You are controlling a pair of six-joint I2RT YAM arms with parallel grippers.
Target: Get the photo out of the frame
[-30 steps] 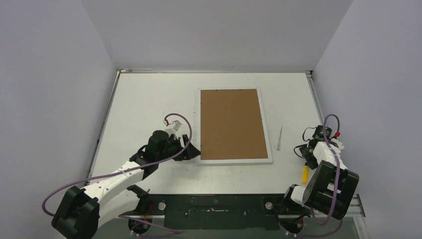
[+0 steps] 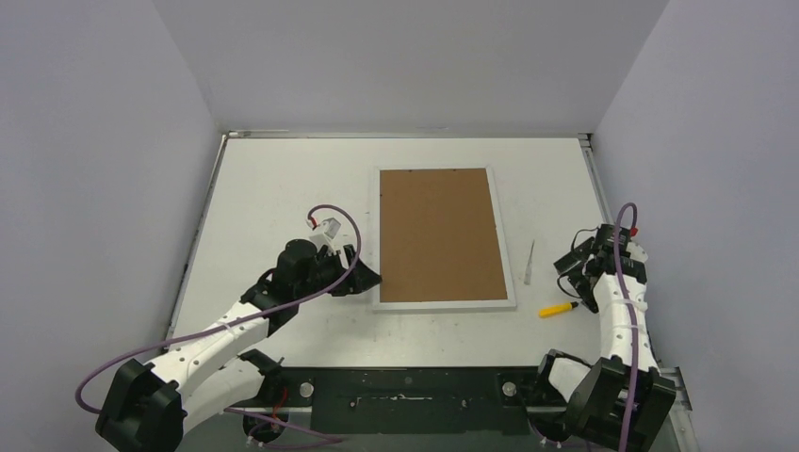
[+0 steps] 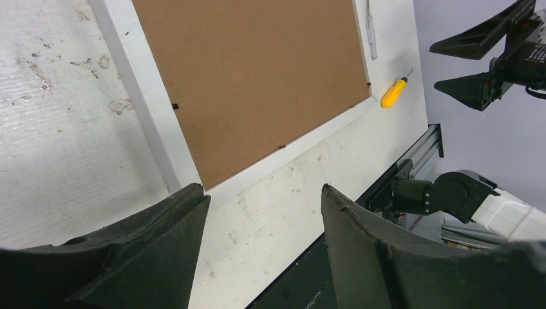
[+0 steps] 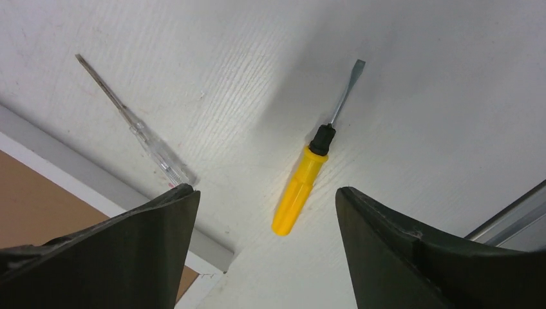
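Observation:
The frame (image 2: 507,247) lies face down on the table, its white border around a brown backing board (image 2: 443,235). Small dark tabs (image 3: 175,106) show along the board's edges in the left wrist view. My left gripper hovers by the frame's near left corner, fingers apart and nothing between them. On the right side, my right gripper is open above the table. Below its spread fingers lies a yellow-handled screwdriver (image 4: 298,193), flat on the table with its blade pointing away. The photo is not visible.
A clear-handled screwdriver (image 2: 528,273) lies between the frame and my right gripper. Bare table (image 2: 273,188) stretches left of the frame, with a narrower strip in front. The right wall (image 2: 678,188) stands close beside the right arm.
The yellow screwdriver has turned from pointing lengthwise to lying slantwise, farther left and back. My right gripper has shifted back and now shows spread fingers. The left arm has barely moved.

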